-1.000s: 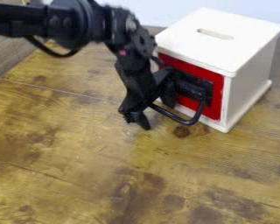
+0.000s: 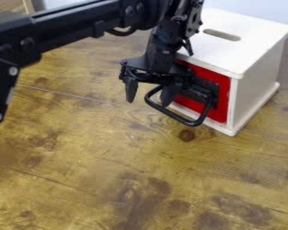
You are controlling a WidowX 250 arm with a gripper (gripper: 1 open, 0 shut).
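Observation:
My black gripper [image 2: 150, 83] hangs open at the front of a white wooden box [image 2: 261, 85] with a red front panel [image 2: 225, 116]. On that panel is a black latch assembly with a black loop handle [image 2: 185, 119] that sticks out and down. The gripper's fingers are just left of the handle, near its upper end; whether they touch it I cannot tell. The arm partly hides the panel's left side.
The box stands at the back right and has a slot [image 2: 216, 35] in its top. The wooden floor [image 2: 98, 171] is clear to the left and in front.
The arm and gripper have moved upward in the view, from low beside the handle to higher at the panel's upper left. The box looks unmoved.

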